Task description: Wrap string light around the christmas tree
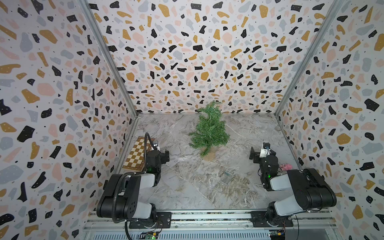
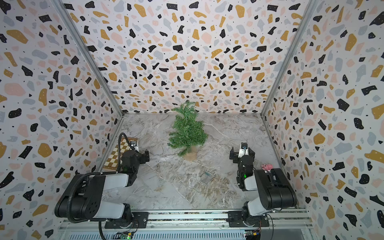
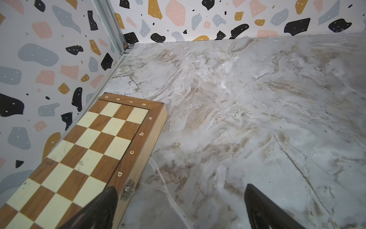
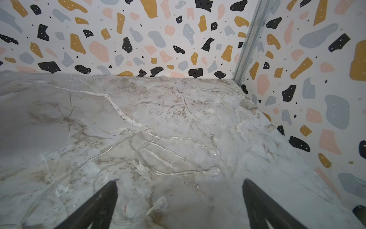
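A small green christmas tree [image 1: 210, 132] [image 2: 188, 130] stands on a burlap base [image 2: 190, 155] at the middle of the marble table. In the right wrist view, a clear string light [image 4: 190, 172] lies loose and tangled on the table ahead of my right gripper, which is open and empty. In the top views, parts of the string and a small clear piece [image 1: 226, 176] lie in front of the tree. My left gripper is open and empty beside the chessboard, left of the tree.
A wooden chessboard [image 3: 93, 152] lies along the left wall. A pink soft item [image 2: 266, 166] sits at the right, behind the right arm. Patterned walls close the back and both sides. The table between the left arm and the tree is clear.
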